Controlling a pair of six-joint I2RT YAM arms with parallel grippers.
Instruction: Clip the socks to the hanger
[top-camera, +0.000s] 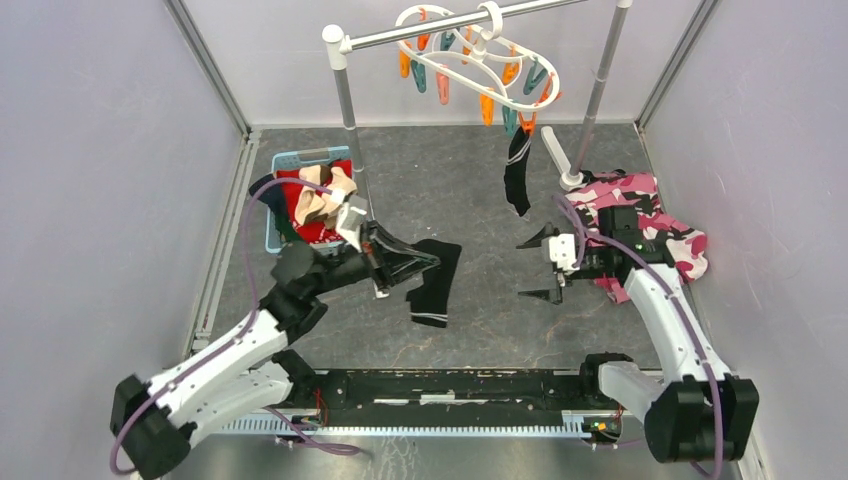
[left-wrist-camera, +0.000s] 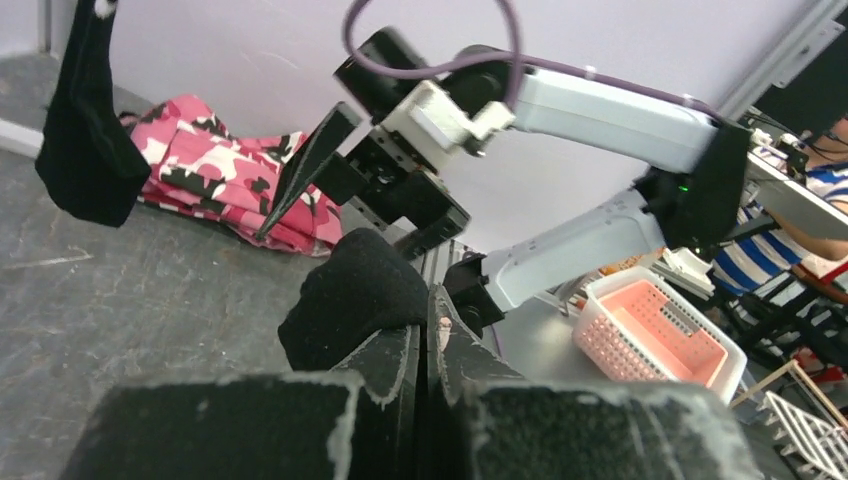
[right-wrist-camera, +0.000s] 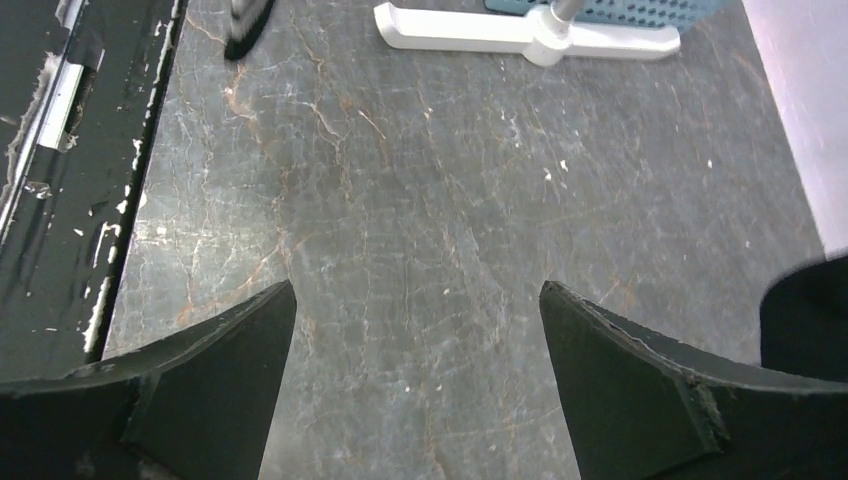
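A black sock (top-camera: 435, 282) with pale stripes hangs from my left gripper (top-camera: 436, 261), which is shut on it near the middle of the work area. In the left wrist view, part of this sock (left-wrist-camera: 355, 290) bunches up just beyond the closed fingertips. Across from it, my right gripper (top-camera: 538, 268) stands open, its fingers (right-wrist-camera: 215, 375) wide apart over bare floor. The white hanger (top-camera: 545, 95) hangs from the rail at the back, with orange, teal and pink clips around its ring. A second black sock (top-camera: 516, 172) dangles from an orange clip (top-camera: 528, 122) on its right side.
A blue basket (top-camera: 272, 235) with red, beige and dark socks stands at the left behind my left arm. Pink camouflage cloth (top-camera: 640, 195) lies on the right. The rack's posts (top-camera: 597, 95) and white feet border the clear grey floor (top-camera: 440, 170).
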